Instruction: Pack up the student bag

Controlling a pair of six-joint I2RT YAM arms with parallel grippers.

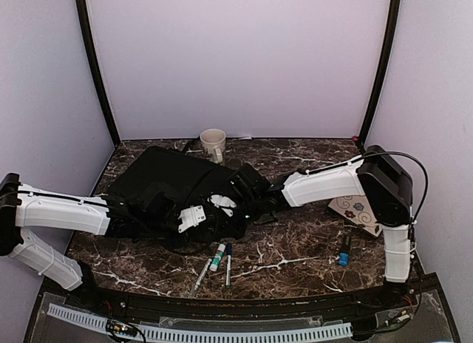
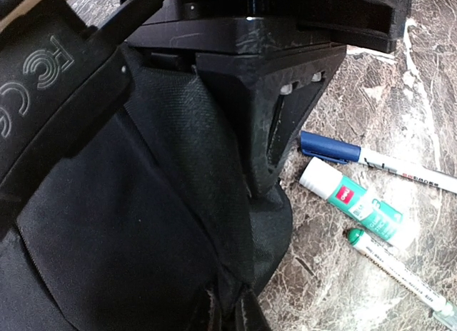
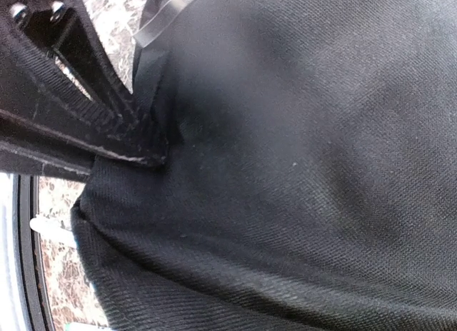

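A black bag [image 1: 151, 169] lies on the dark marble table, its fabric [image 2: 114, 224] filling much of both wrist views. My left gripper is shut on a fold of it. My right gripper is shut and pressed against the bag's edge close beside the left one; whether fabric is between its fingers I cannot see. In front of the bag lie a blue-capped marker [image 2: 328, 145], a glue stick [image 2: 357, 202] and a green-capped marker [image 2: 396, 270].
A white mug [image 1: 213, 142] stands behind the bag. At the right lie a patterned booklet [image 1: 351, 210] and a blue-ended dark item [image 1: 344, 254]. The table between these and the bag is mostly clear.
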